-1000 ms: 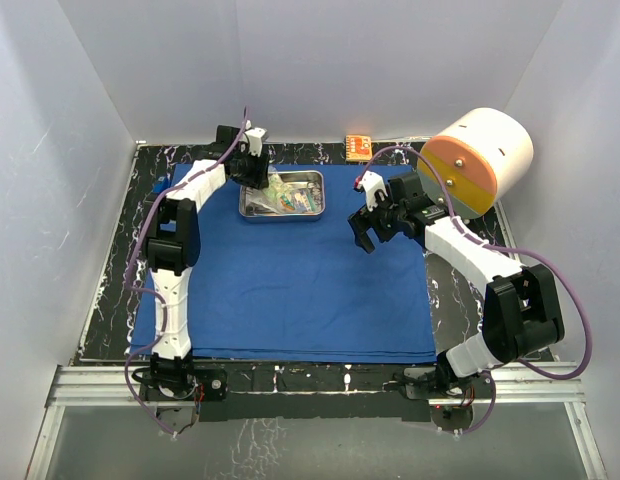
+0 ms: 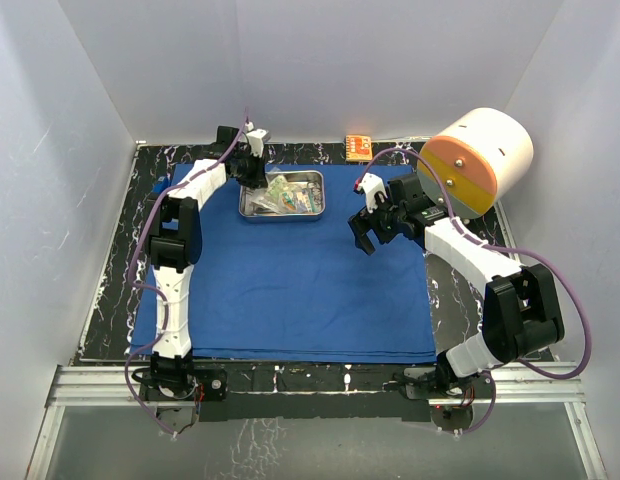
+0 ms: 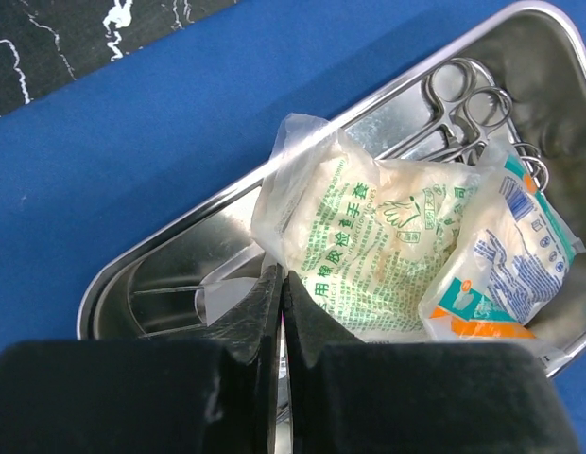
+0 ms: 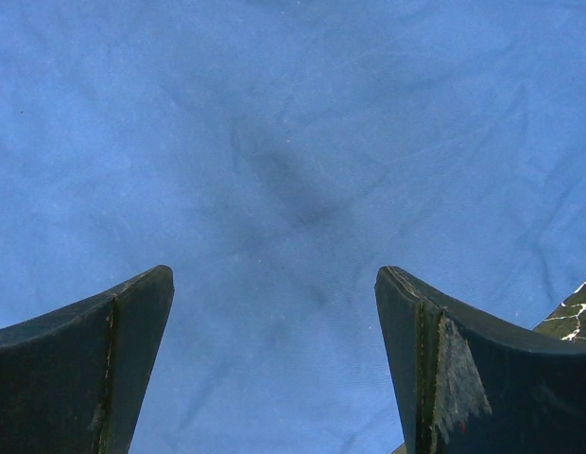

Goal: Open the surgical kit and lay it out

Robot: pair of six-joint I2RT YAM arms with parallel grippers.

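Note:
A steel tray (image 2: 321, 200) lies at the back of the blue cloth. Inside it, the left wrist view shows a clear packet with green print (image 3: 345, 227), one corner over the rim, and beside it a packet with orange and teal print (image 3: 515, 255). Steel scissor-like instruments (image 3: 463, 113) lie along the far side. My left gripper is shut at the green-printed packet's edge; no film is pinched between its fingertips. My right gripper is open over bare cloth, nothing between its fingers.
The blue cloth (image 2: 300, 290) is bare in front of the tray. An orange box (image 2: 358, 148) stands at the back, and a large cream and orange cylinder (image 2: 485, 155) at the back right. Walls enclose the left, back and right.
My left gripper has shifted very slightly at the tray's left end, and the clear packet near it has moved a little. Its fingers closed at the edge of the green-printed packet but did not get hold of it. My right arm looks unchanged.

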